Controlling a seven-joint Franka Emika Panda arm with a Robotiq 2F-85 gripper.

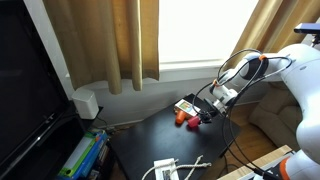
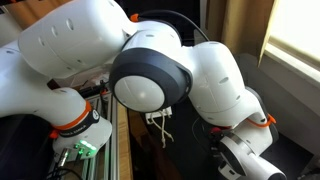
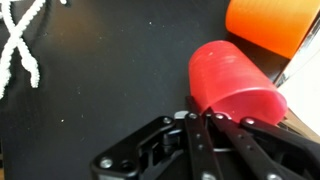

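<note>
In the wrist view a red cup (image 3: 225, 78) lies tilted, its open end toward the camera. My gripper is shut on the near wall of the cup at its rim; the fingertips are partly hidden. An orange cup (image 3: 270, 22) is close behind, at the upper right. Exterior view 1 shows the red cup (image 1: 193, 123) below my gripper (image 1: 203, 117), with the orange cup (image 1: 181, 117) just to its left. Whether the red cup touches the table is hard to tell. The arm hides both cups in exterior view 2.
White rope (image 3: 22, 45) lies on the black table (image 1: 145, 140), near a white boxy item (image 1: 165, 169) at the front. A flat, light-coloured item (image 1: 186, 104) lies behind the cups. The left part of the table is bare.
</note>
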